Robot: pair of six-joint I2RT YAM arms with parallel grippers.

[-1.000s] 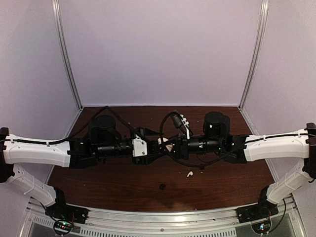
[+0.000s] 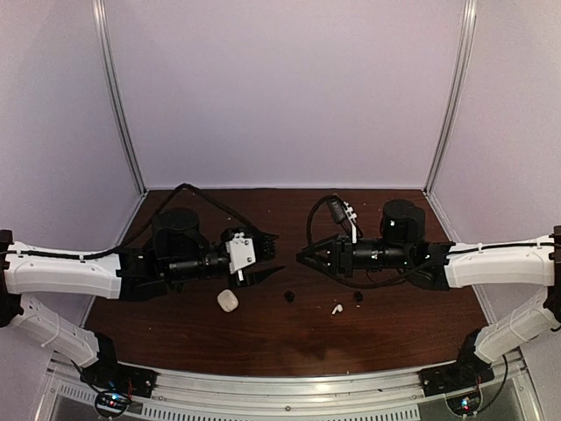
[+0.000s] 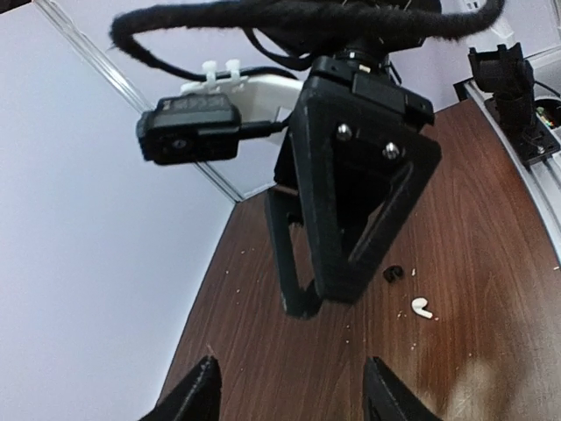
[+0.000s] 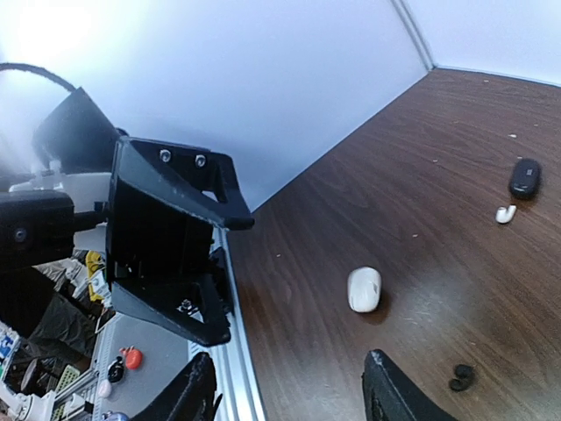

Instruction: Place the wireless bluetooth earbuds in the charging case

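My left gripper (image 2: pixel 272 254) and right gripper (image 2: pixel 307 258) hang raised over the wooden table, a short gap apart, both open with nothing between their fingers. The white charging case (image 2: pixel 227 300) lies on the table below the left arm, also seen in the right wrist view (image 4: pixel 364 288). A white earbud (image 2: pixel 337 309) lies below the right gripper; the left wrist view also shows the earbud (image 3: pixel 421 309). Small dark objects (image 2: pixel 289 296) lie nearby.
The right wrist view also shows a black oblong item (image 4: pixel 525 178) near a white piece (image 4: pixel 506 213). The front of the table (image 2: pixel 263 342) is mostly clear; walls enclose the back and sides.
The two grippers have drawn apart, the right one moving right and the left slightly left. The white thing that was between them is gone from there, and the case now shows on the table.
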